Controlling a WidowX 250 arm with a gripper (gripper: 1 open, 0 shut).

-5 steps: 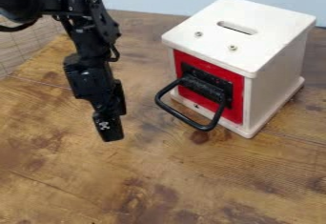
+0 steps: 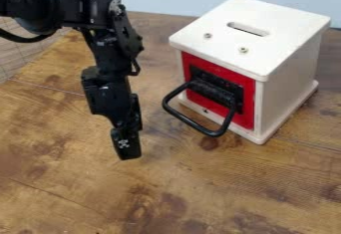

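My black gripper hangs low over the wooden table at the left, pointing down; from this angle I cannot make out how its fingers stand. To its right is a white wooden box with a slot and two screws on its sloped top and a red front panel. A black U-shaped handle sticks out from that panel, apart from my gripper.
The wooden table is clear in the foreground and between gripper and box. A pale wall stands behind, and a tiled surface shows past the table's left edge.
My gripper has shifted slightly to the right and down over the last second. The box and its handle have not moved.
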